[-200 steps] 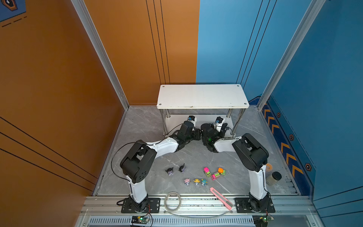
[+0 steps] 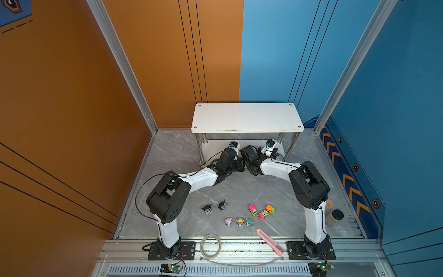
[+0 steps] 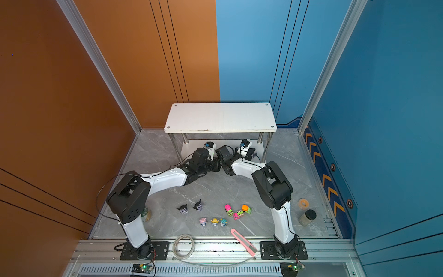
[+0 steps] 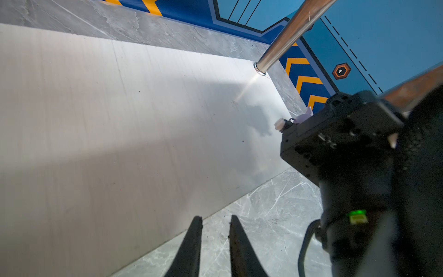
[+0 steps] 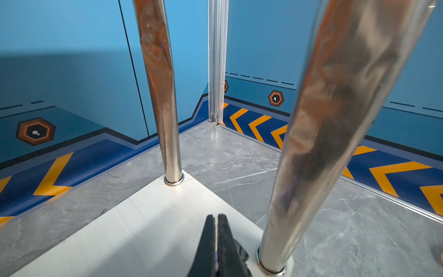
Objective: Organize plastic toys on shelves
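Note:
My right gripper is shut above the white lower board (image 5: 138,235) of the shelf, close to its front right leg. A small dark-and-purple toy (image 5: 242,252) shows at its fingers, mostly hidden behind them. From the left wrist view, a purple bit of that toy (image 4: 303,115) sticks out past the right gripper's dark body. Open and empty, my left gripper points at the board's front edge. On the floor lie two dark figures (image 2: 222,205), three small figures, one of them yellow (image 2: 240,221), and bright toy vehicles (image 2: 263,214).
The white upper board (image 2: 246,117) covers the lower one from above. Metal legs (image 5: 293,184) stand at the corners. Both wrists are close together in front of the shelf. A pink cutter (image 2: 270,242), a cable coil (image 2: 211,245) and a black-lidded jar (image 2: 334,217) lie near the front.
The right wrist has turned and shifted slightly left and away from the front, toward the left wrist. The left arm and the floor toys have stayed put.

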